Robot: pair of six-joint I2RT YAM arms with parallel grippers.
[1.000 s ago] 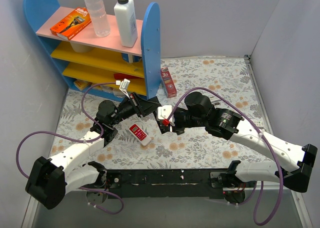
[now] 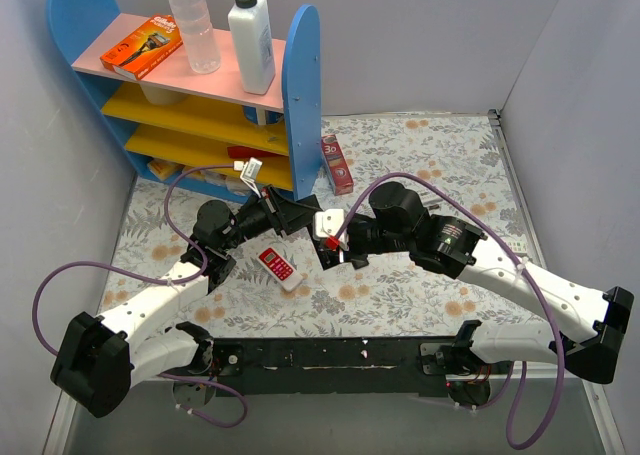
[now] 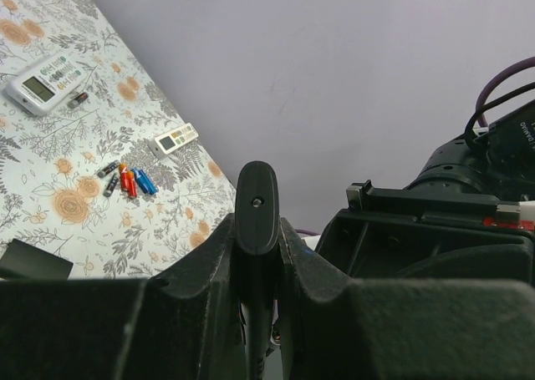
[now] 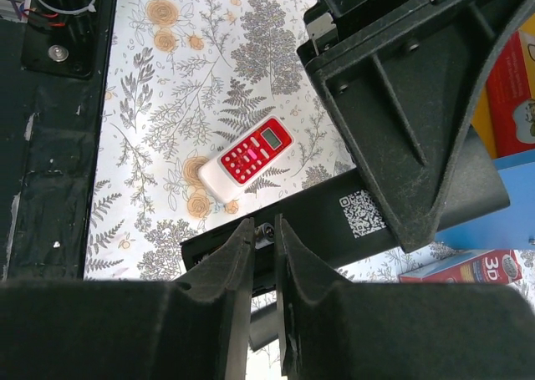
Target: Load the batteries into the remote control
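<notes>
In the right wrist view a long black remote control (image 4: 326, 213) with a code sticker spans the middle, its near end at my right gripper. That gripper's fingers stand slightly apart. A small silvery round piece, perhaps a battery end (image 4: 264, 235), shows between or just beyond the tips; whether they grip it is unclear. My left gripper is shut on the remote, seen end-on in its wrist view. From above, the remote (image 2: 322, 247) is partly hidden between both hands. Loose batteries, red (image 3: 127, 182) and blue (image 3: 145, 182), lie on the table.
A red-and-white remote (image 2: 280, 268) lies in front of the hands. A white device (image 3: 48, 83) and a smaller white one (image 3: 174, 139) lie on the cloth. The blue shelf (image 2: 302, 105) stands at the back left, a red box (image 2: 337, 164) beside it.
My right gripper shows only slight shifts near the remote over the last second. The left arm looks unchanged.
</notes>
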